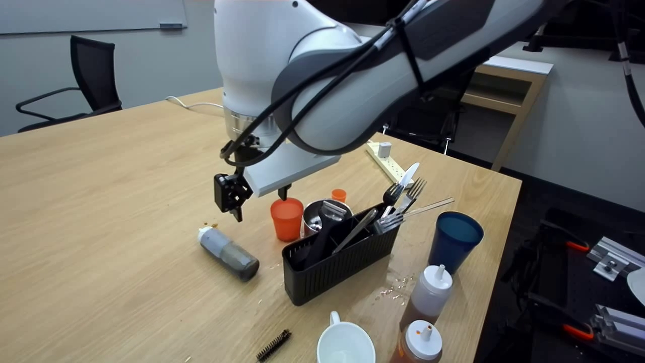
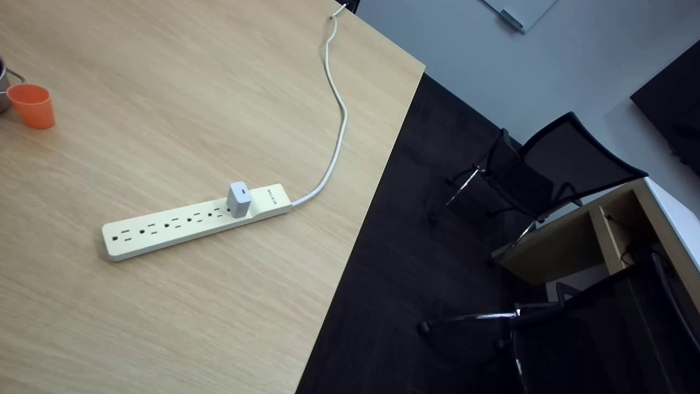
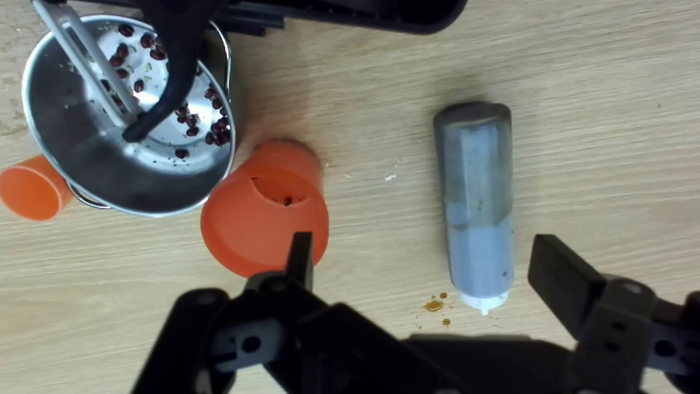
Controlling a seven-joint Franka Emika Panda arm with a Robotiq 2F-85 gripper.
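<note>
My gripper stands open above the table, with nothing held between its fingers. A squeeze bottle [image 3: 479,197] of dark liquid lies on its side below, its white nozzle end toward the gripper; brown drops [image 3: 434,306] spot the wood by that end. To the bottle's left in the wrist view is a red-orange cup [image 3: 262,216] with a few dark bits inside, partly behind one finger. Exterior view 1 shows the same bottle [image 1: 228,253] lying in front of the cup [image 1: 286,219], beneath the gripper [image 1: 261,204] and apart from it.
Beside the cup sit a metal pot [image 3: 59,131] holding red beans and a small orange cup [image 3: 29,190]. A black cutlery caddy [image 1: 338,266], blue cup [image 1: 454,239], upright sauce bottles [image 1: 430,293] and white mug [image 1: 345,345] stand nearby. The table's left is clear.
</note>
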